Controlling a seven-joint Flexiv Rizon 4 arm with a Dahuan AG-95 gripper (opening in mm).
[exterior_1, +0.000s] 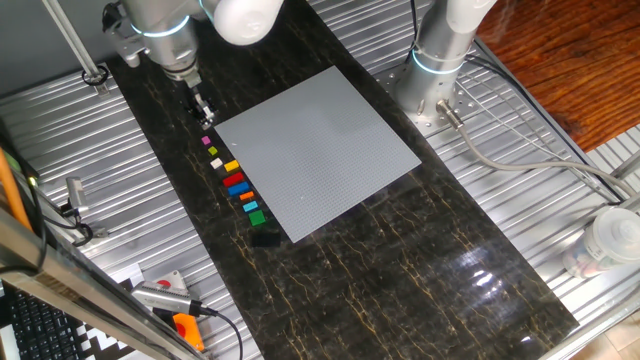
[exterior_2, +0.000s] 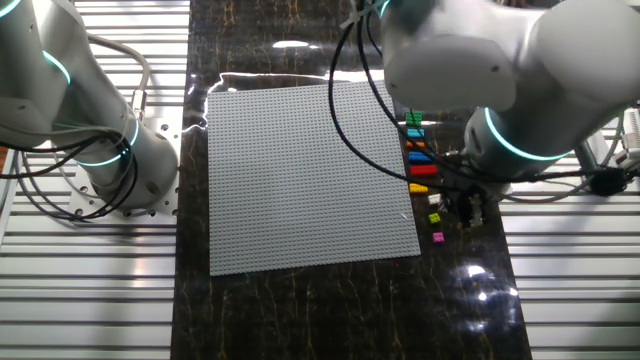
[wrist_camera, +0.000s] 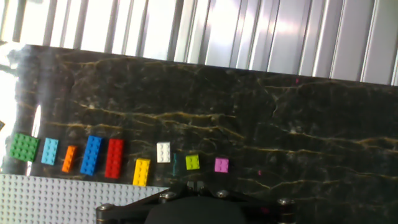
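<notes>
A row of coloured bricks lies along one edge of the grey baseplate (exterior_1: 318, 150). In the wrist view these are a green brick (wrist_camera: 24, 147), light blue brick (wrist_camera: 50, 151), orange brick (wrist_camera: 69, 158), blue brick (wrist_camera: 91, 155), red brick (wrist_camera: 114, 158), yellow brick (wrist_camera: 141, 172), white brick (wrist_camera: 163, 152), lime brick (wrist_camera: 192, 162) and pink brick (wrist_camera: 221, 165). My gripper is above the table near the lime and pink bricks, its fingertips close together and nothing visible between them. From outside, the gripper (exterior_1: 208, 122) appears beside the baseplate corner, just beyond the pink brick.
A black piece (exterior_1: 265, 240) lies past the green end of the row. My arm's base (exterior_1: 428, 85) stands across the baseplate. Dark marbled tabletop (exterior_1: 400, 270) is clear beyond the plate. Cables (exterior_2: 345, 130) hang from my arm over the plate in the second exterior view.
</notes>
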